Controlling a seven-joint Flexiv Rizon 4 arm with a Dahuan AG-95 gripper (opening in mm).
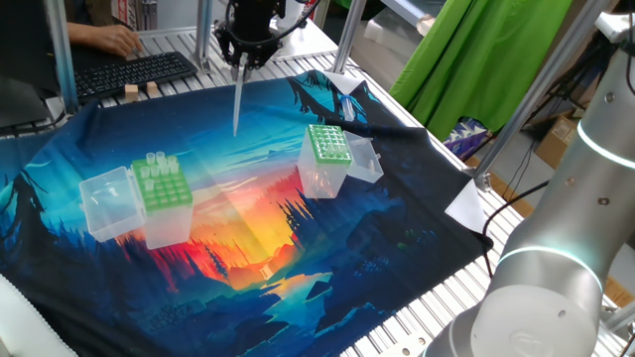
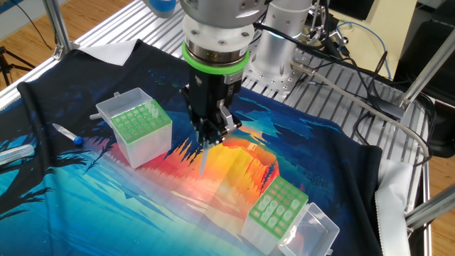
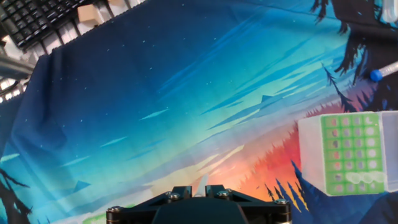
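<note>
My gripper [image 1: 241, 61] is shut on a slim, clear pipette tip [image 1: 237, 104], which hangs point down above the cloth. The same tip [image 2: 202, 163] shows below the gripper [image 2: 207, 139] in exterior view 2. In the wrist view, only a short pale piece of the tip [image 3: 203, 182] shows past the fingers. One green-topped tip box [image 1: 165, 191] has several clear tips standing up from its grid. Another green-topped box [image 1: 328, 147] stands apart from it, with mostly empty-looking holes. The held tip is clear of both boxes.
Each box has an open clear lid [image 1: 110, 203] [image 1: 364, 157] at its side. A blue-capped clear tube [image 2: 69, 135] lies on the printed cloth [image 2: 128, 206]. Beyond the cloth are a keyboard [image 1: 136, 71] and a person's hand [image 1: 117, 40]. Bare cloth lies between the boxes.
</note>
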